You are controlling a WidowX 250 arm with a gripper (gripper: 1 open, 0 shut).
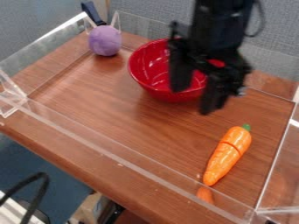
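Note:
The black gripper (201, 92) hangs over the red bowl (155, 68) at the upper middle, blurred, its fingers spread apart with no object visible between them. The bowl is partly hidden behind it. An orange carrot (226, 156) with a green tip lies on the wooden table at the right, below and to the right of the gripper. A purple round object (104, 41) sits at the back left.
The wooden table (111, 140) is clear at the middle and left. Transparent low walls border it. The carrot's reflection (205, 197) shows in the transparent wall near the front edge, beyond the carrot's lower end.

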